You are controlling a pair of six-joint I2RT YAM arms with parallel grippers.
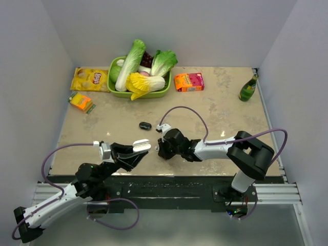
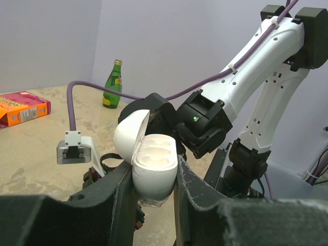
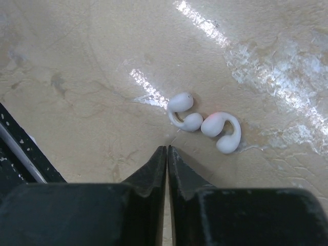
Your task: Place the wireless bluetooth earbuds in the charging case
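Observation:
My left gripper (image 1: 136, 155) is shut on the white charging case (image 2: 155, 174), holding it upright above the table. Its lid stands open, and the hollows inside face up with no earbud visible in them. Two white earbuds lie side by side on the table in the right wrist view: one earbud (image 3: 180, 102) on the left, the other earbud (image 3: 212, 124) on the right, almost touching. Just short of them in that view is my right gripper, its fingertips nearly together, nothing between them. From above, the right gripper partly covers the earbuds.
A black oval object (image 1: 145, 125) lies behind the earbuds. Farther back are a green basket of vegetables (image 1: 119, 94), an orange-and-pink box (image 1: 188, 82) and a green bottle (image 1: 248, 89). Right of the right arm the table is clear.

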